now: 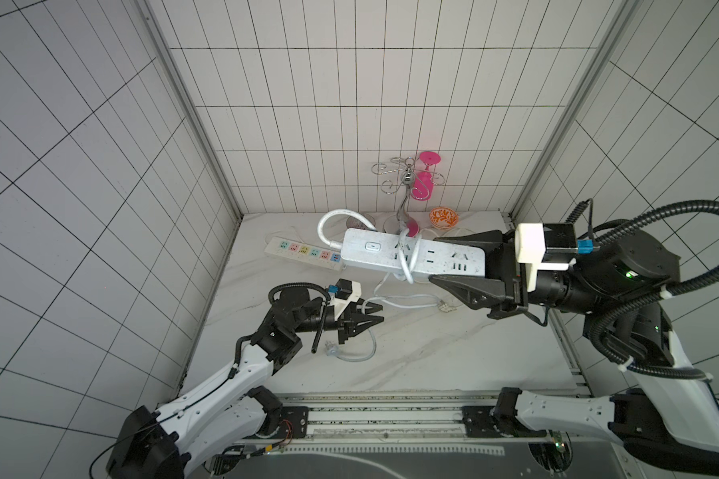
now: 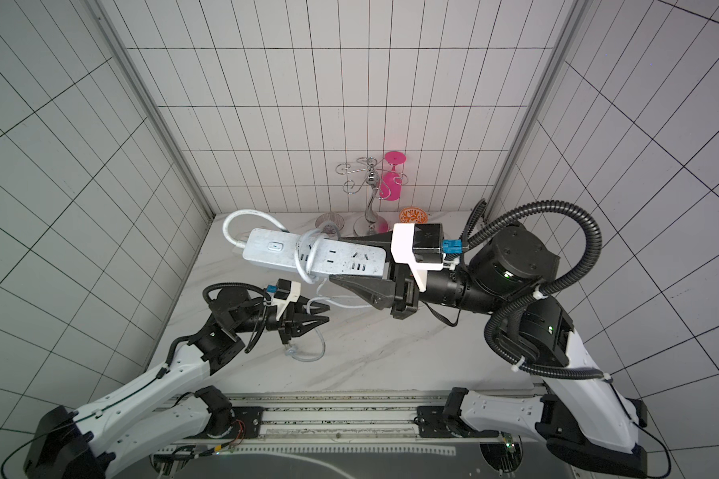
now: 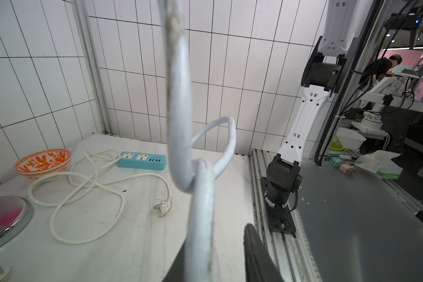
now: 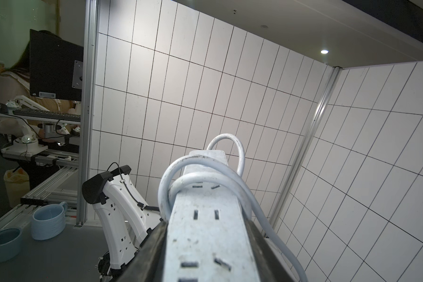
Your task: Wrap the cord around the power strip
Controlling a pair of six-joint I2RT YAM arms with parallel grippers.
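Observation:
The white power strip [image 1: 359, 247] is held up in the air above the table, its far end pointing left, with my right gripper [image 1: 437, 259] shut on its near end. Its white cord [image 4: 206, 162] loops around the strip's middle; another stretch arcs off the far end. Lower down, the loose cord [image 1: 411, 303] hangs toward the table, with its plug [image 1: 330, 349] at the tail. My left gripper [image 1: 375, 313] is part open below the strip. In the left wrist view the cord [image 3: 202, 221] runs between its fingers, with a gap beside it.
A beige strip [image 1: 287, 250] with coloured sockets lies behind. Toward the back stand a metal stand [image 1: 403, 209] with a pink goblet [image 1: 423, 185] and an orange bowl [image 1: 443, 218]. Bare table [image 1: 471, 351] spreads at front right.

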